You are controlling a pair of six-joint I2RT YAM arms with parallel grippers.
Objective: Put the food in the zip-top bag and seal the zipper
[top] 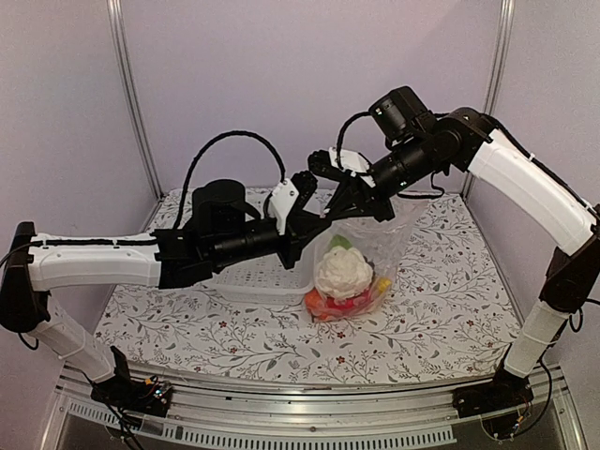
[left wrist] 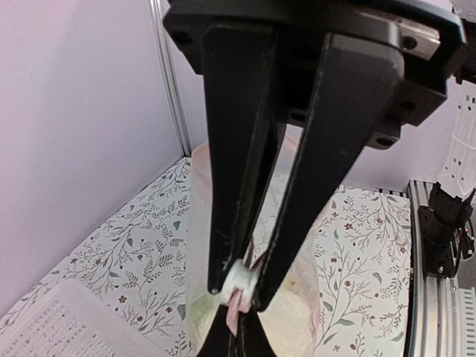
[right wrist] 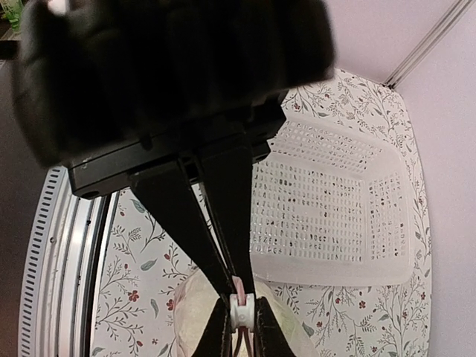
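A clear zip top bag stands on the table with food in it. Through its film show white cauliflower, something green, and red, orange and yellow pieces low down. At the bag's mouth, my two grippers meet tip to tip. My left gripper is shut on the pinkish zipper edge. In the left wrist view, the right gripper's long fingers reach down around the white slider. My right gripper is shut on that slider, close beside the left fingertips.
A white perforated basket sits just left of the bag, partly under my left arm in the top view. It looks empty in the right wrist view. Patterned table surface lies free to the right and in front.
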